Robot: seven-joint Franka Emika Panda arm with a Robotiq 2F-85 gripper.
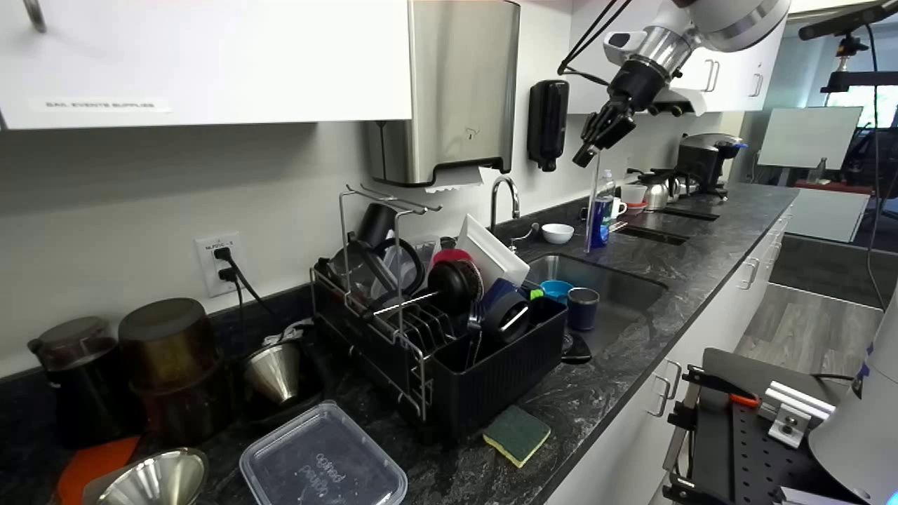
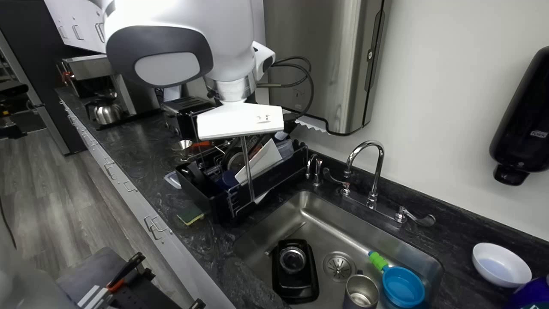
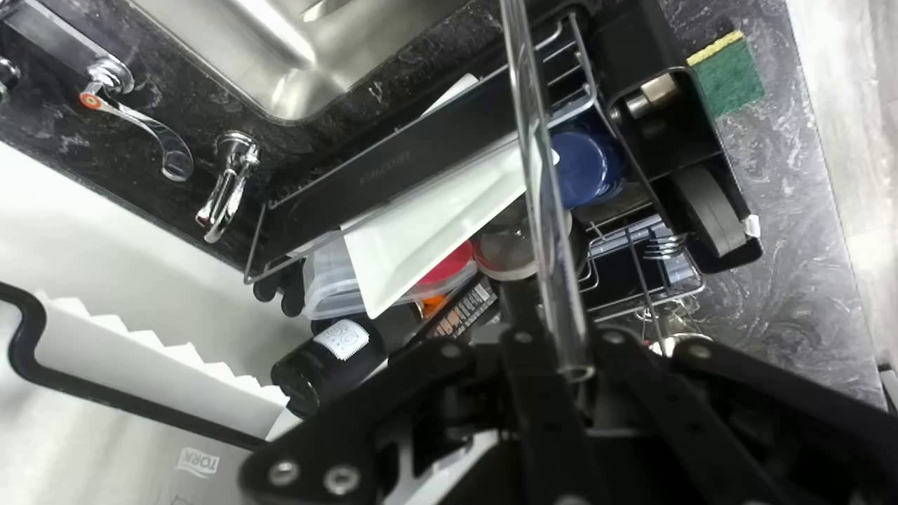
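Note:
Held upright in the air is a long clear rod or tube (image 3: 539, 193), and my gripper (image 1: 586, 155) is shut on its upper end. In exterior view 1 the clear rod (image 1: 593, 206) hangs down over the sink area. Exterior view 2 shows the rod (image 2: 247, 167) in front of the black dish rack, with my gripper hidden behind the arm. In the wrist view my gripper's dark fingers (image 3: 539, 379) close around the rod's near end. Its far end runs out of the wrist view at the top.
A black dish rack (image 1: 497, 379) is full of dishes, including a white plate (image 1: 492, 252). The steel sink (image 2: 329, 226) holds a black tray (image 2: 294, 278), a grey cup (image 2: 361, 291) and a blue scrubber cup (image 2: 402, 286). A faucet (image 2: 375, 170) and paper towel dispenser (image 1: 463, 84) stand close by.

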